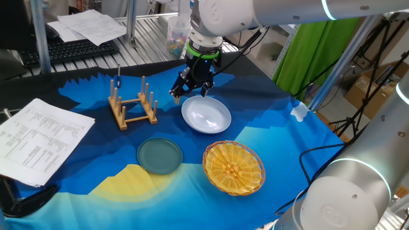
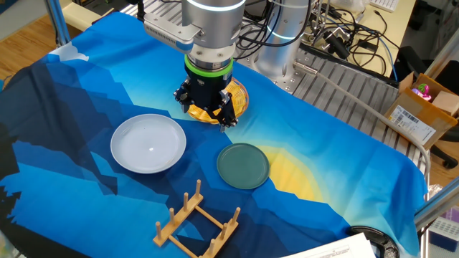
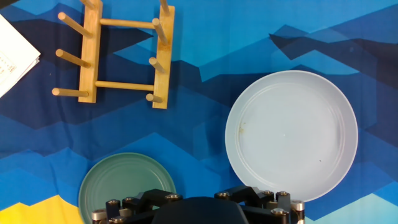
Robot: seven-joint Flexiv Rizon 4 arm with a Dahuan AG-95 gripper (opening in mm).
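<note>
My gripper hangs in the air above the cloth, its two fingers spread wide with nothing between them; in the wrist view the fingers show at the bottom edge. A light grey-white plate lies flat on the cloth. Nearby is a smaller dark green plate. The wooden peg rack stands upright and empty of plates. A yellow woven basket sits empty, and in exterior view 2 my gripper partly hides it.
Printed papers lie at one side of the table, near a black object. A blue patterned cloth covers the table, with free room between the plates and the rack. A keyboard rests beyond the cloth.
</note>
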